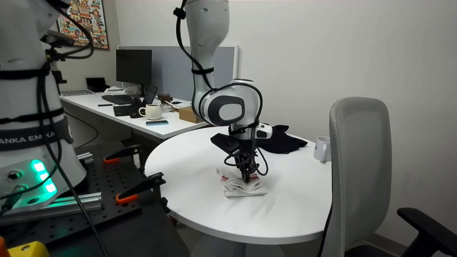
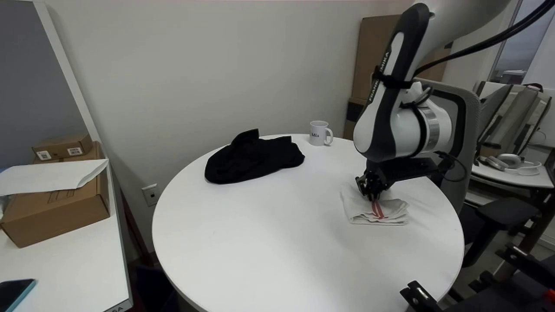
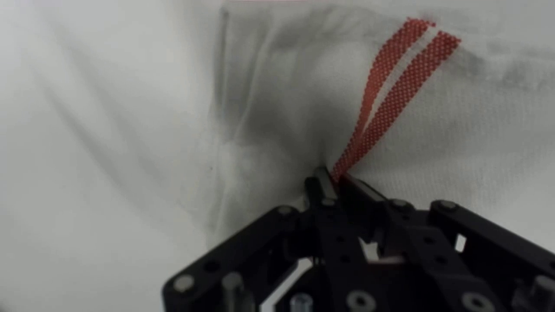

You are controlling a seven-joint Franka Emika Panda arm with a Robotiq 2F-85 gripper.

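Observation:
A folded white towel (image 1: 244, 187) with red stripes lies on the round white table (image 2: 249, 249). My gripper points down at it, shut on a pinch of the cloth where the two red stripes (image 3: 400, 99) run together between the fingertips. In the second exterior view the towel (image 2: 359, 205) is on the right part of the table, with the gripper (image 2: 374, 197) over its middle. Much of it still rests flat on the tabletop. The pinched fold itself is mostly hidden by the fingers.
A black cloth item (image 2: 255, 158) is bunched at the table's back, and a white mug (image 2: 318, 133) stands near the back edge. A grey mesh chair (image 1: 362, 162) is close to the table's side. The table's middle and front are bare.

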